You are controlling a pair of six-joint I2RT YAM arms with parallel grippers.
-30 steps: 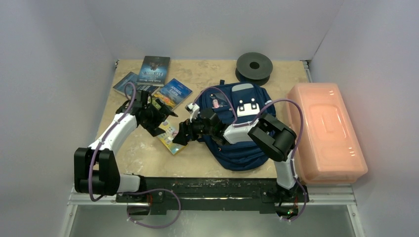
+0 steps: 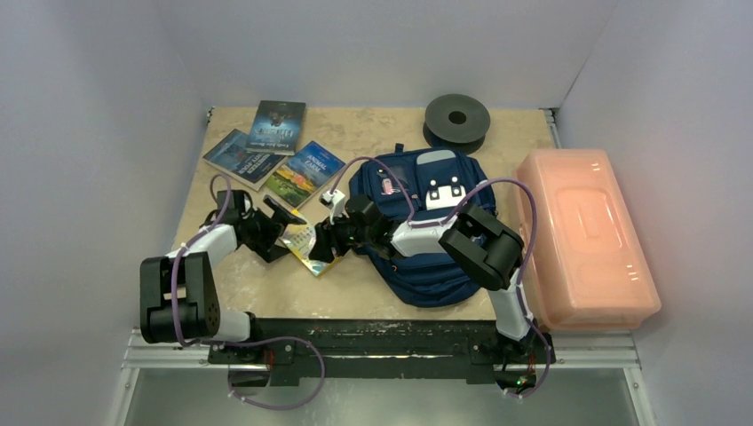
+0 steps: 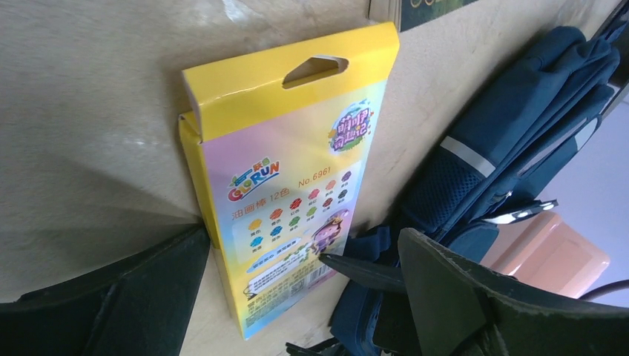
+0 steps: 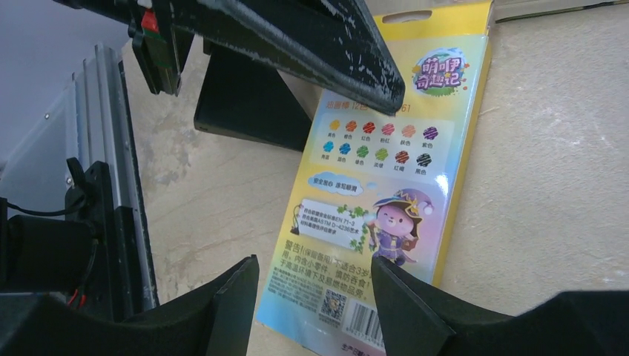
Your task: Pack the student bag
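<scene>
A yellow-topped crayon box (image 2: pixel 303 241) lies on the table, its printed back facing up. In the left wrist view the box (image 3: pixel 289 200) sits between the spread fingers of my open left gripper, which holds nothing. From the other side, my right gripper (image 2: pixel 321 240) reaches the box's lower right part. Its fingers (image 4: pixel 236 300) stand apart in the right wrist view, one beside the box (image 4: pixel 371 193) and one over its face; they do not grip it. The dark blue bag (image 2: pixel 426 284) lies to the right, under the right arm.
Three books lie at the back left, the Animal Farm book (image 2: pixel 306 171) nearest the box. A black spool (image 2: pixel 456 122) stands behind the bag. At the far right is a pink translucent bin (image 2: pixel 586 235). Bare table shows in front of the box.
My left gripper came down around the box. The box has shifted slightly right. My right gripper has moved slightly left and stays near the box. Its fingers closed at the lower right part of the crayon box but didn't catch hold of it.
</scene>
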